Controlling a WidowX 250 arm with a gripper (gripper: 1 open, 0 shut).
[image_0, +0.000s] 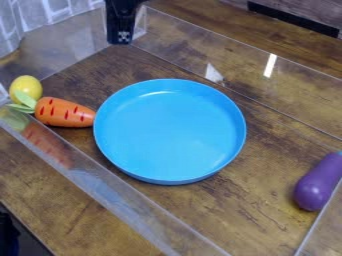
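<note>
The dark gripper (122, 30) is at the top edge of the view, above and behind the blue plate (170, 131), mostly cut off by the frame; whether its fingers are open or shut is unclear. A toy carrot (64, 113) lies left of the plate, with a yellow lemon (26, 88) just behind its leafy end. A purple eggplant (317, 182) lies at the right.
Clear plastic walls surround the wooden work surface (267, 120). Bare wood lies between the plate and the eggplant and behind the plate. The front left corner outside the wall is also wood.
</note>
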